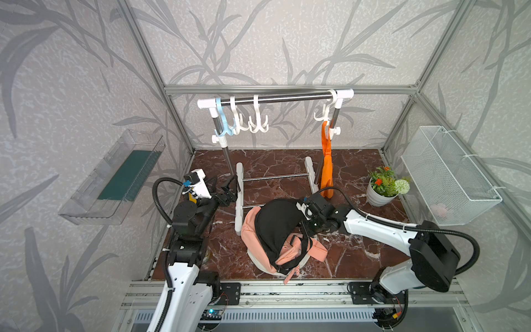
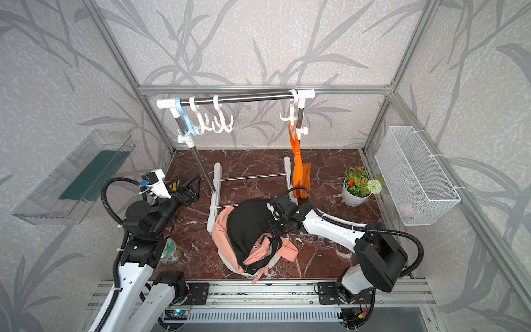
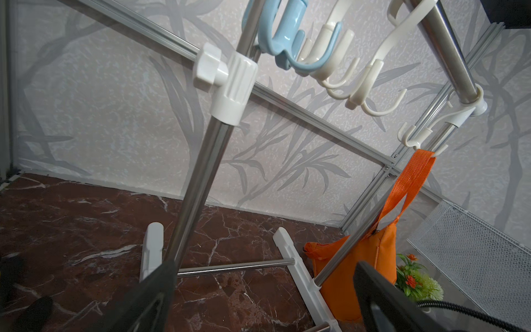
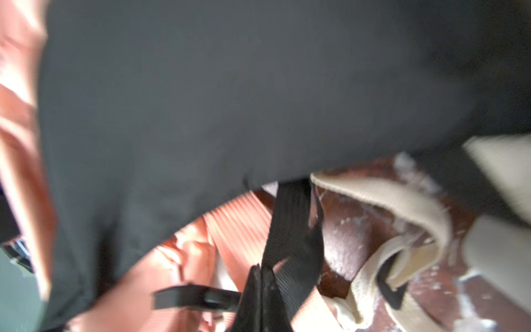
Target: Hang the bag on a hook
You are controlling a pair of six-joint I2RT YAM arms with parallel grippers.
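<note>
A black and pink backpack lies on its side on the marble table in front of the hook rack. My right gripper is at its straps, fingertips together beside a black strap; whether any webbing is between them is not clear. Cream straps lie loose to the right. My left gripper stands open by the rack's left post, empty. White hooks and a blue hook hang from the top bar, with an orange bag on the right-hand hook.
A potted plant stands at the right, below a white mesh basket on the wall. A clear plastic tray is on the left wall. The rack's feet flank the backpack's far side.
</note>
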